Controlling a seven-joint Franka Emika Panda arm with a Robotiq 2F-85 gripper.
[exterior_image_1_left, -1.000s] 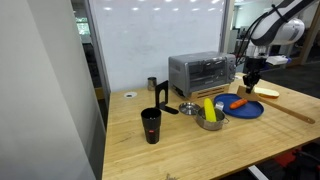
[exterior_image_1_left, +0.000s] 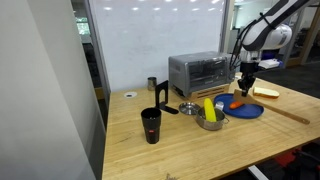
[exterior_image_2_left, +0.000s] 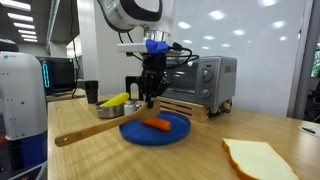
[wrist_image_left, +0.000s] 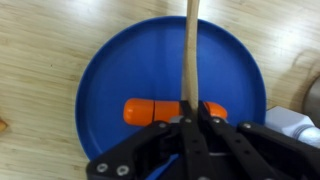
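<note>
A long wooden utensil (exterior_image_2_left: 88, 131) is held by my gripper, which is shut on it. In the wrist view its pale shaft (wrist_image_left: 190, 55) runs from the fingertips up past the top edge. Below the gripper lies a blue plate (wrist_image_left: 101, 85) with an orange carrot-like item (wrist_image_left: 143, 112) on it. The fingers hide the middle of that item. From exterior view 1, the utensil (exterior_image_1_left: 284, 109) slants out to the right over the plate's edge. Whether the utensil touches the plate cannot be made out.
Beside the plate stands a metal pot (exterior_image_1_left: 211, 125) with a yellow item (exterior_image_1_left: 209, 109) in it. A toaster oven (exterior_image_1_left: 199, 72) is behind. Bread (exterior_image_2_left: 258, 158) lies on the near right in exterior view 2. The table's left front is clear around a black cup (exterior_image_1_left: 151, 125).
The gripper and the wooden utensil have shifted slightly to the left and down in exterior view 1. The plate, pot and oven look unmoved.
</note>
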